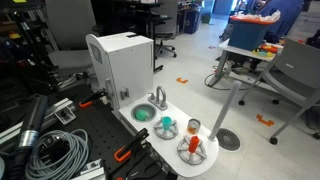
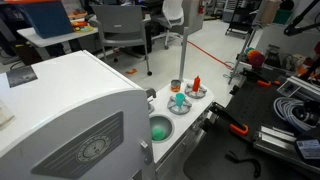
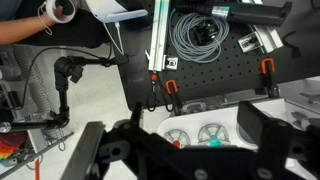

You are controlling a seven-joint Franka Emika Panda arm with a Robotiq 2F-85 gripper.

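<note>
In the wrist view, my gripper looks down on the scene with its dark fingers spread wide; it is open and nothing shows between them. Below it lies part of a white toy kitchen counter with round grey burners. On one burner stands a red bottle-shaped item [image 1: 193,144]; a teal cup [image 1: 166,122] stands on another. An orange-topped metal can [image 1: 194,126] sits behind them at the counter's edge. A green round item [image 1: 141,114] lies in the sink, and a second green item [image 1: 163,92] is not distinct. In the wrist view the dark fingers hide part of the counter.
A white cabinet [image 1: 125,68] rises at the counter's end, beside the grey faucet [image 1: 160,97]. The black table [image 1: 100,125] alongside carries a coiled grey cable [image 1: 58,155] and orange-handled clamps [image 1: 123,155]. Free counter shows between sink and burners.
</note>
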